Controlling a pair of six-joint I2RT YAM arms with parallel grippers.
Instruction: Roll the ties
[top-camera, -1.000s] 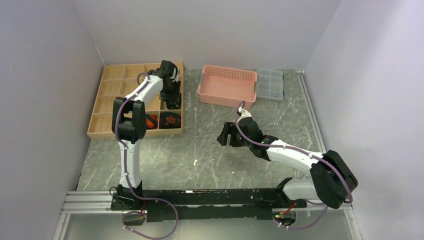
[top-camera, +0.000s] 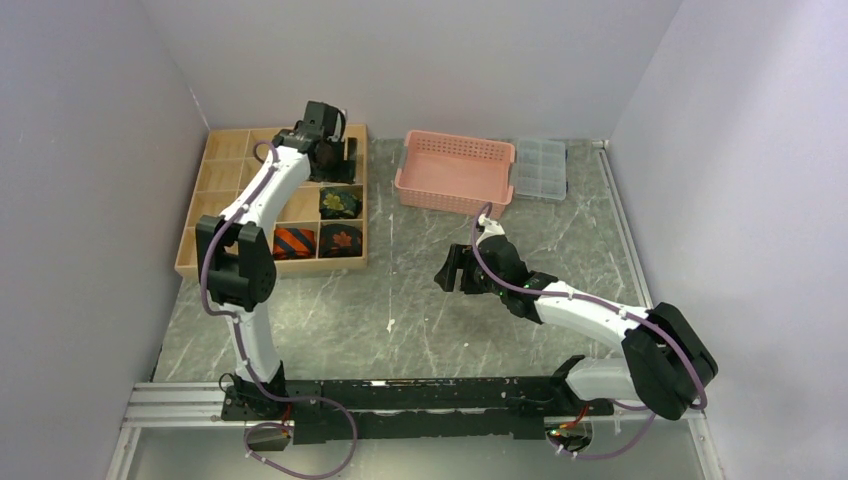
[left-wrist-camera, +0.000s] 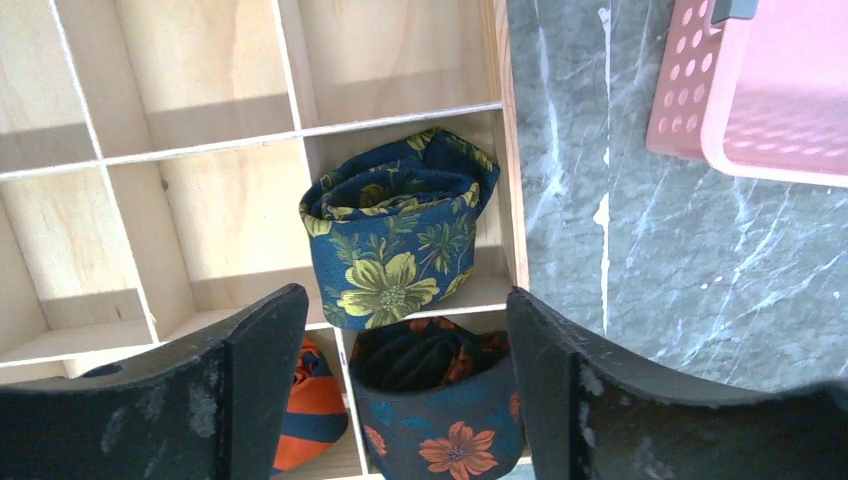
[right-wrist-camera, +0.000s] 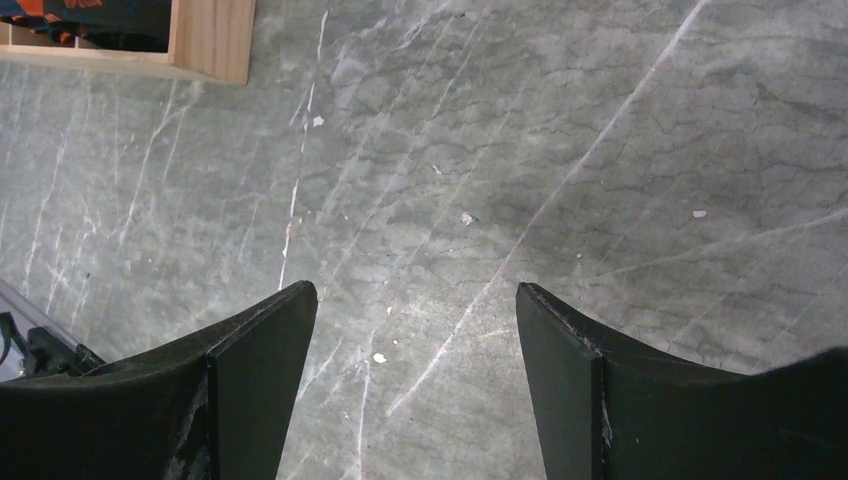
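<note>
A rolled navy tie with yellow flowers (left-wrist-camera: 390, 260) sits in a compartment of the wooden box (top-camera: 235, 141). Below it in the left wrist view are a rolled dark tie with orange flowers (left-wrist-camera: 450, 440) and an orange-and-navy striped one (left-wrist-camera: 305, 425), each in a compartment. My left gripper hangs over these ties, its fingers apart and nothing held. My right gripper is over bare table, open and empty.
A pink basket (top-camera: 455, 197) stands right of the box, with a clear divided tray (top-camera: 540, 168) beside it. Grey walls enclose the back and sides. The middle and front of the marble table are clear.
The left arm has lifted up and back from the yellow-flowered tie, moving leftward in the top view and uncovering it. The right arm is unchanged.
</note>
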